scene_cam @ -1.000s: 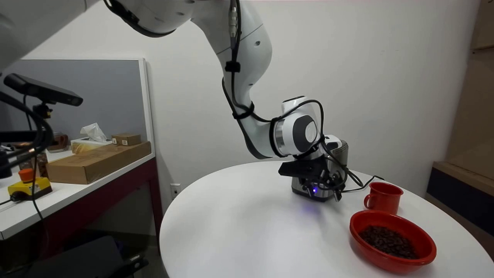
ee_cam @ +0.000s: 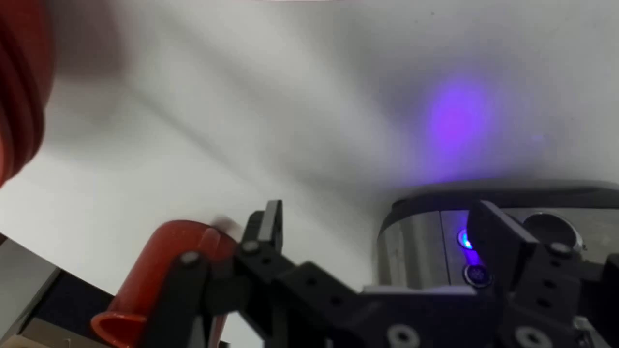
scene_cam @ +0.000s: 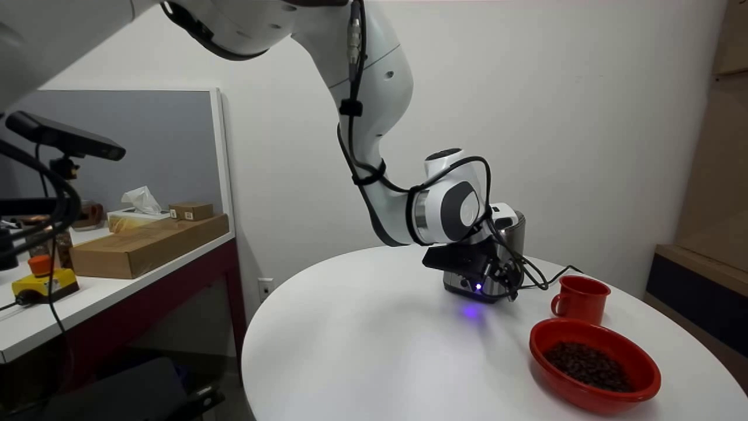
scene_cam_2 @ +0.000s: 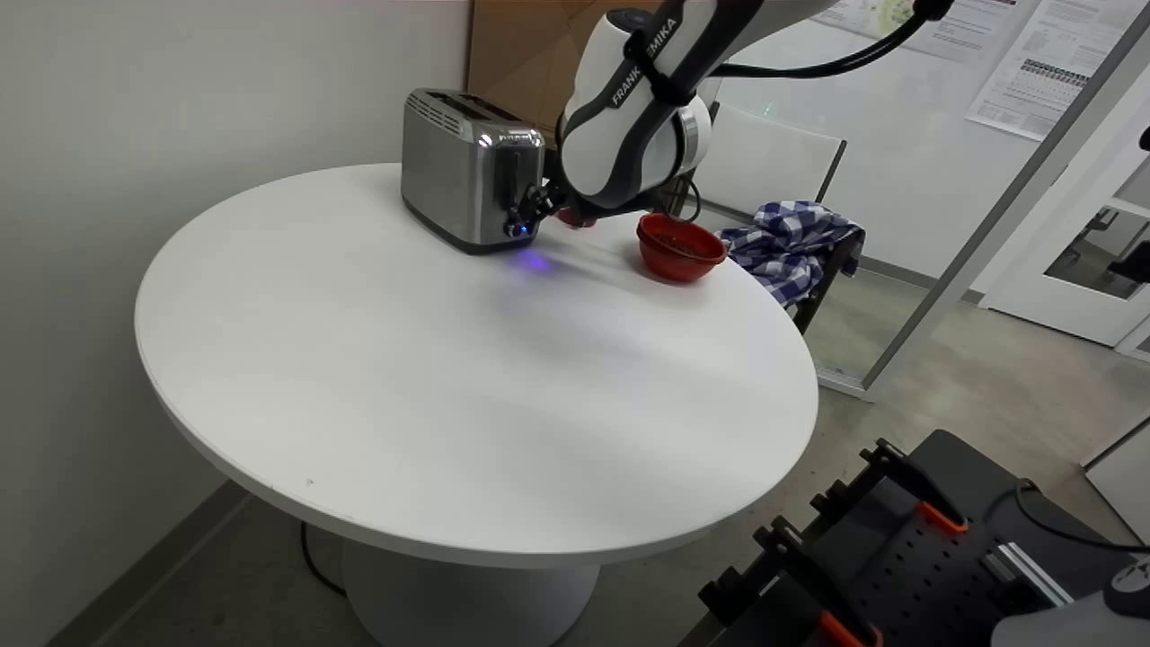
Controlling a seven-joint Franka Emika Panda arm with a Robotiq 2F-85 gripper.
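A silver toaster (scene_cam_2: 442, 162) stands upright on the white round table, close to the wall. My gripper is at its control end, fingers open with a wide gap between them. In the wrist view, one of the fingers (ee_cam: 493, 232) overlaps the control panel, between a lit blue button (ee_cam: 464, 238) and a round dark knob (ee_cam: 551, 228); whether it touches is unclear. The other finger is off the toaster's side, near the red mug (ee_cam: 168, 261). The toaster's corner with the lit button shows between the fingers. Below the lit button is a second button (ee_cam: 477, 275).
A red bowl (scene_cam: 596, 400) of dark beans sits near the table edge, in front of the red mug (scene_cam: 583, 298). Black cables (scene_cam: 536, 270) loop around my hand and the toaster. The rest of the white table (scene_cam_2: 431, 399) is clear.
My hand has come down slightly at the toaster's control end. The violet glow on the table looks brighter. The mug and bowl have not moved.
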